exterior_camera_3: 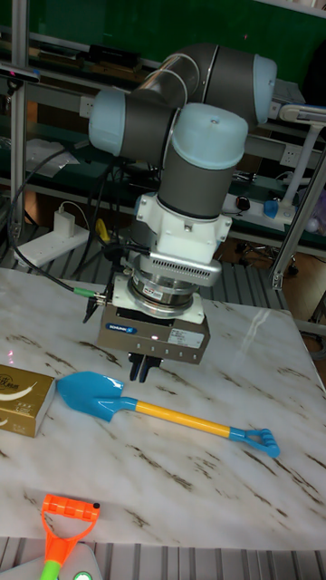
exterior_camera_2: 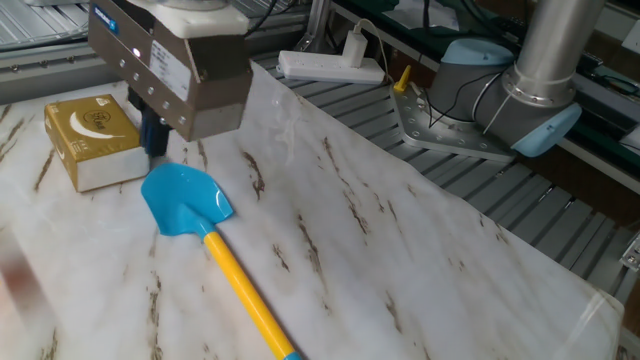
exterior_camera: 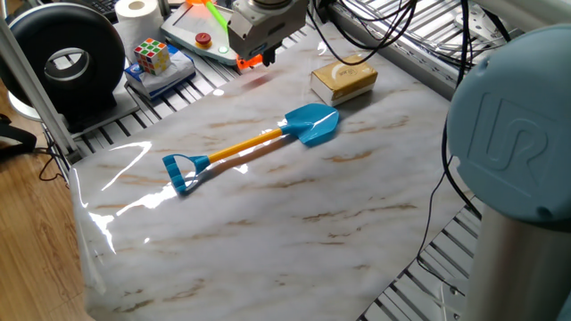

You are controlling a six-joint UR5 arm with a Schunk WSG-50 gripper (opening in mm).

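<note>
A toy shovel with a blue blade [exterior_camera: 311,123], yellow shaft [exterior_camera: 245,144] and blue D-shaped handle [exterior_camera: 181,172] lies flat on the marbled sheet. My gripper [exterior_camera_3: 141,372] hangs above the sheet, apart from the shovel. Its short dark fingers are close together, with nothing visible between them, so it looks shut. A gold and white box [exterior_camera_2: 95,141] rests beside the blade; in exterior view 2 the gripper overlaps the space just behind the box and blade.
Along one edge stand a Rubik's cube [exterior_camera: 153,55] on a blue-white box [exterior_camera: 161,77], a paper roll [exterior_camera: 140,20] and a black ring-shaped object [exterior_camera: 98,76]. An orange-handled toy [exterior_camera_3: 70,517] lies at the border. Much of the sheet [exterior_camera: 268,259] is clear.
</note>
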